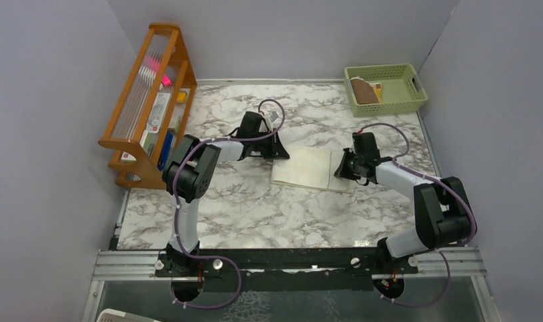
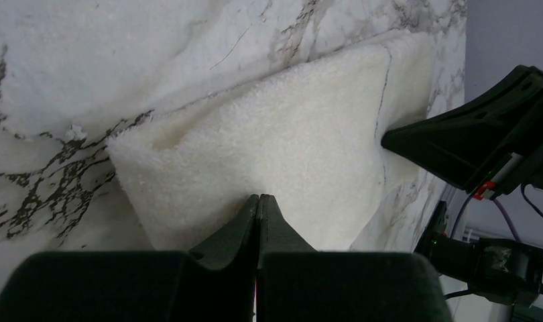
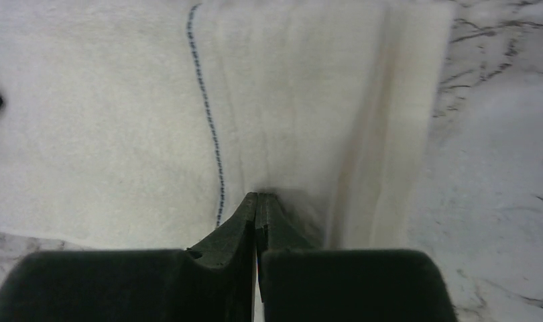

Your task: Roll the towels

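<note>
A folded white towel (image 1: 302, 168) with a thin blue stitched line lies flat on the marble table, its long side running left to right. My left gripper (image 1: 282, 156) is down on the towel's left end, shut; in the left wrist view its tips (image 2: 259, 200) press on the top of the cloth, in from its edges, any cloth between them unclear. My right gripper (image 1: 342, 171) is down on the right end, shut, its tips (image 3: 259, 198) touching the cloth just right of the blue line; whether it pinches cloth is hidden.
A wooden rack (image 1: 127, 143) with utensils and boxes stands at the left. A green basket (image 1: 396, 100) with brown and yellow items sits at the back right. The table's front and back middle are clear.
</note>
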